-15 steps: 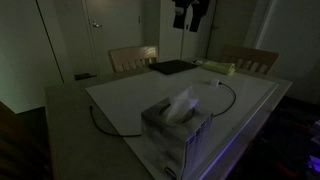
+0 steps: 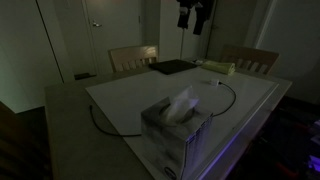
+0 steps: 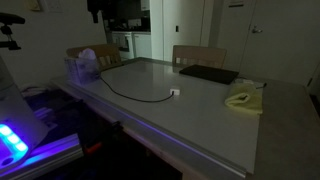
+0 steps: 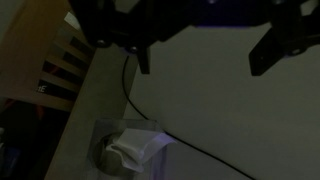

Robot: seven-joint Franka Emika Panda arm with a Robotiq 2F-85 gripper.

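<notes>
High above the white table my gripper point(image 2: 190, 27) stands open, its two fingers apart with nothing between them. In the wrist view the dark fingers point(image 4: 268, 52) are spread wide over bare tabletop. A box of tissues point(image 2: 175, 138) sits at the table's near edge, white tissue point(image 2: 181, 106) sticking up out of its top. From the wrist, the tissue box point(image 4: 128, 150) shows low in the frame, below and clear of the fingers. At the table's far side lies a yellow cloth point(image 3: 245, 97).
A black flat board point(image 3: 208, 73) lies near the back edge. One dark cable point(image 3: 130, 96) crosses the white tabletop point(image 3: 190, 125) to a small white block point(image 3: 175, 92). Chairs point(image 2: 133, 57) stand behind the table.
My gripper has shifted slightly to the right and down in exterior view 1, staying open. The tissue box and the other things on the table have not moved.
</notes>
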